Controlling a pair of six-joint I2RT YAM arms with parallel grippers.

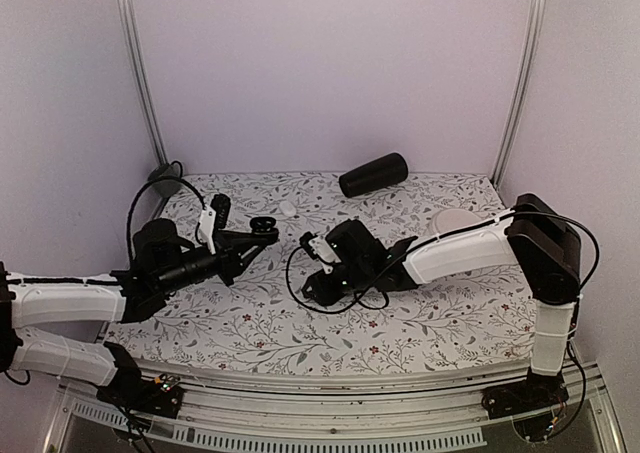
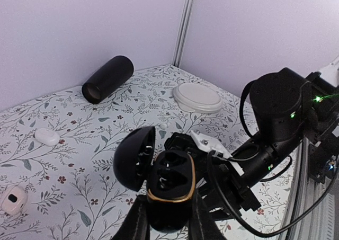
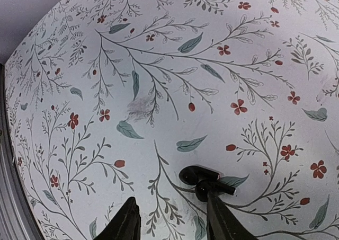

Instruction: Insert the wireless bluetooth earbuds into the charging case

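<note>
The black charging case, its lid flipped up, is held above the table by my left gripper, which is shut on it. Two black earbuds lie side by side on the patterned tabletop in the right wrist view: one earbud behind, the other earbud closer to the fingers. Low over the table, my right gripper is partly open, nothing between its fingers; the earbuds are just beyond the right-hand fingertip. From the top view the right gripper hides the earbuds.
A black cylinder lies at the back. Behind the right arm is a round white lidded container. A small white object and a white piece with a dark spot lie toward the left. A grey object with a black loop is back left, by the post.
</note>
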